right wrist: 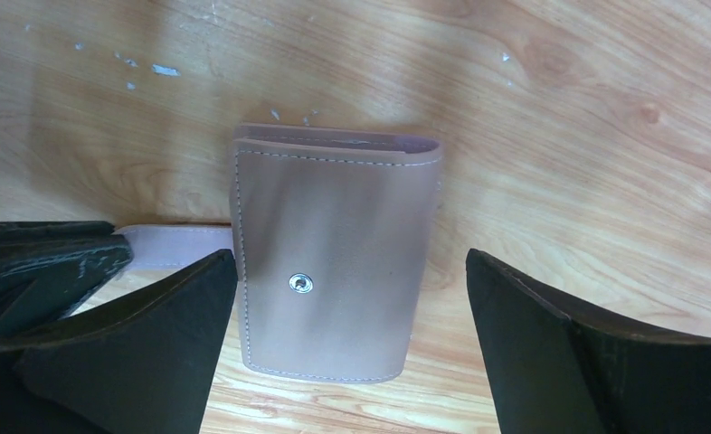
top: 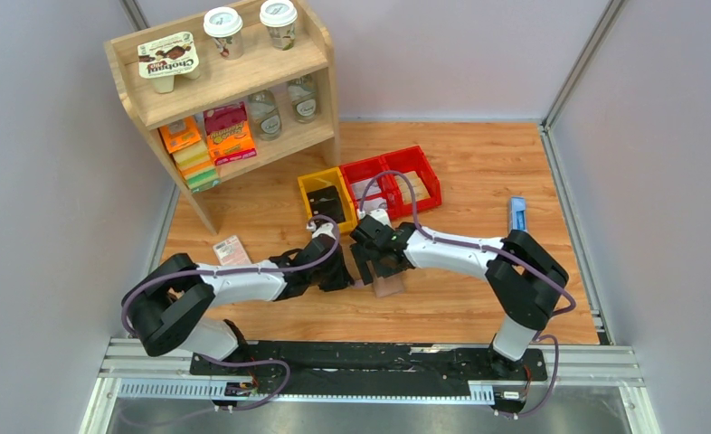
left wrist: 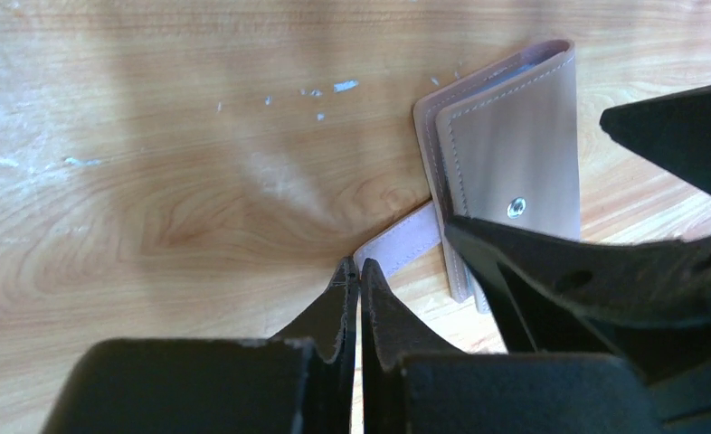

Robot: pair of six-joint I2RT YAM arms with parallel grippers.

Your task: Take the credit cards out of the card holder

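The taupe card holder (right wrist: 334, 262) lies folded on the table, its metal snap facing up. A lilac strap (left wrist: 402, 244) sticks out from its left side. My left gripper is shut on the end of that strap. Over the holder my right gripper stands open, one finger on each side, with nothing gripped. In the left wrist view the right gripper's dark fingers (left wrist: 587, 267) cover part of the holder. Any cards inside are hidden; only a bluish edge (left wrist: 507, 76) shows in the opening at the top.
Yellow (top: 301, 190) and red (top: 436, 172) bins stand behind the arms. A pink card-like item (top: 232, 251) lies at the left, a blue box (top: 517, 214) at the right. The wooden shelf (top: 234, 81) stands at the back left. The front right table area is clear.
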